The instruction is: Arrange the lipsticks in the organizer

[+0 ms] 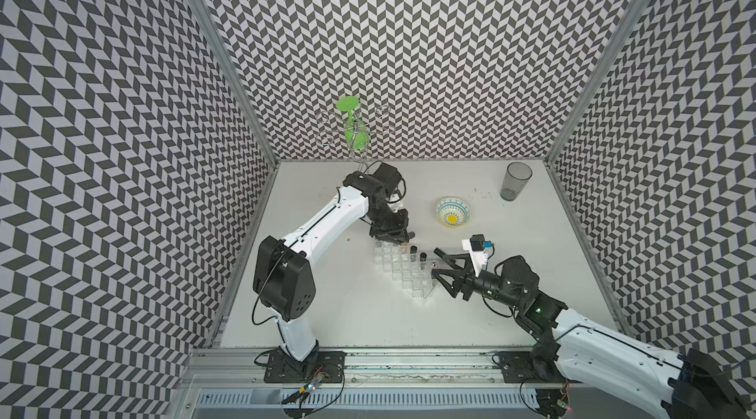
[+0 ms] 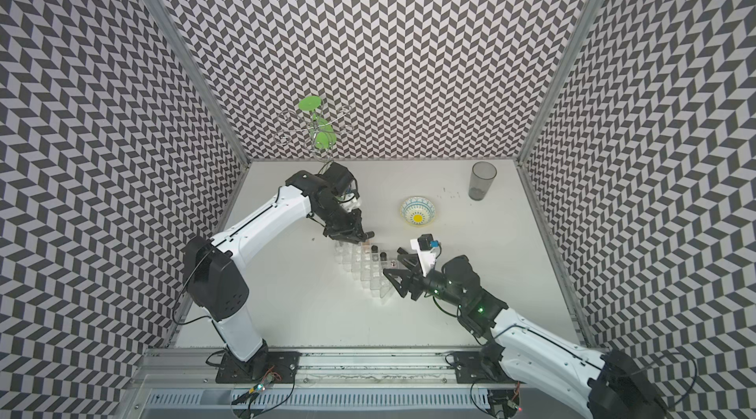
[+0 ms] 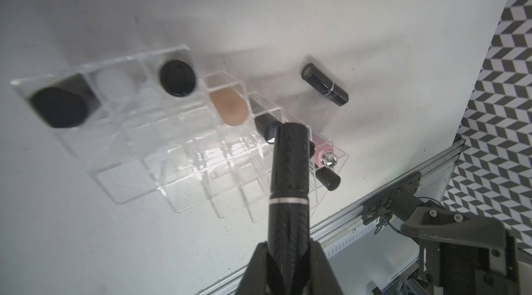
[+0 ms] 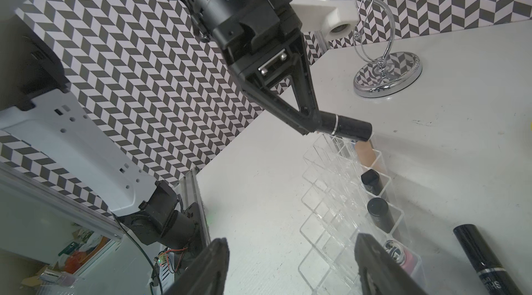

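Note:
In the left wrist view a black lipstick (image 3: 289, 167) with a silver band juts out of my left gripper, which is shut on its end. It points straight up the view above the clear stepped organizer; in the right wrist view it is nearly level. Along the organizer's back row stand several lipsticks: black ones (image 3: 177, 77), a tan one (image 3: 230, 107) and a pink one with a silver top (image 3: 328, 157). Another black lipstick (image 3: 324, 84) lies loose on the table behind the organizer. My right gripper is open at the organizer's near right end, nothing between its fingers.
A patterned bowl (image 1: 452, 212) stands behind the organizer, with a grey tumbler (image 1: 515, 182) farther back right. A round chrome stand base is at the back left. The table's front left is clear.

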